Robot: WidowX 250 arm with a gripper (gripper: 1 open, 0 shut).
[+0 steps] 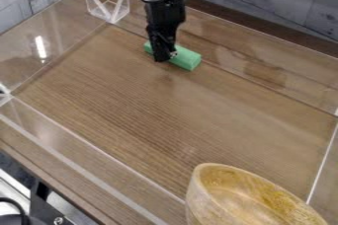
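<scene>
My black gripper (161, 49) reaches down from the top of the view onto a green block (183, 58) lying on the wooden table near the back middle. Its fingertips are at the block's left part; whether they are closed on it is hard to tell.
A large yellow bowl (248, 199) stands at the front right. A clear plastic object (109, 2) is at the back left. The wooden table (132, 120) is otherwise bare through the middle and right, with a wall along the back.
</scene>
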